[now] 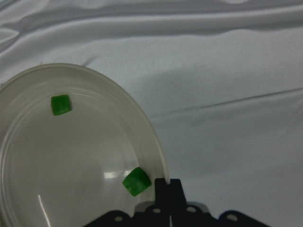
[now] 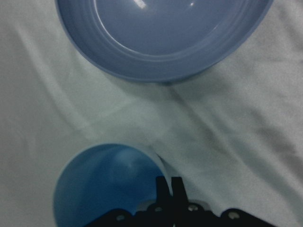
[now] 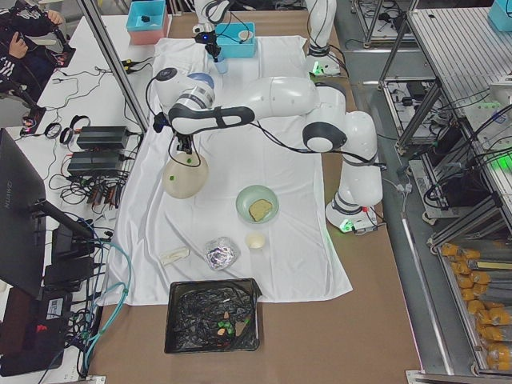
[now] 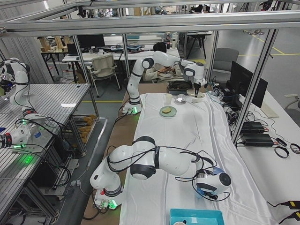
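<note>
A cream plate [image 3: 180, 180] holds small green pieces [image 1: 60, 105]. My left gripper is shut on the plate's rim at its right side in the left wrist view. In the right wrist view my right gripper is at the rim of a blue cup [image 2: 104, 184], its fingers close together with the rim at them. A blue plate [image 2: 161, 33] lies beside the cup on the white cloth.
A green plate [image 3: 257, 204] with a yellowish piece, a foil item [image 3: 222, 253], a pale cup [image 3: 255, 241] and a black tray [image 3: 212, 316] stand around the cream plate. A blue bin [image 4: 197, 216] sits by the right arm.
</note>
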